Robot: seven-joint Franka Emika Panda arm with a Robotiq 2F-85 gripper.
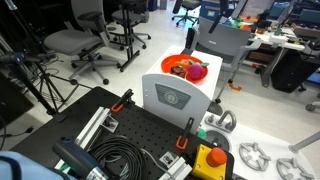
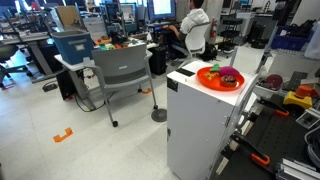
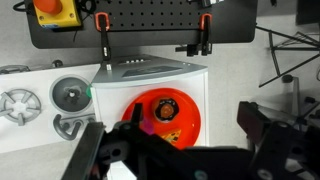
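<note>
My gripper stands open, its dark fingers wide apart on either side of the lower wrist view, with nothing held between them. Below them is a red-orange plate [image 3: 187,103] on a white surface. It carries a round brown item [image 3: 167,108], a purple-pink item [image 3: 147,127] and an orange piece [image 3: 172,138]. In exterior view 2, the same plate [image 2: 204,84] rests on top of a white cabinet [image 2: 197,125], the purple item [image 2: 229,74] near its right side. The gripper is clear of the food in the wrist view.
A grey curved panel [image 1: 172,97] rises between the plate and a black perforated base. A yellow box with a red-orange button [image 1: 212,156] sits on that base. A small sink [image 3: 71,95] with a faucet and stove burners [image 3: 19,106] adjoin the plate's surface.
</note>
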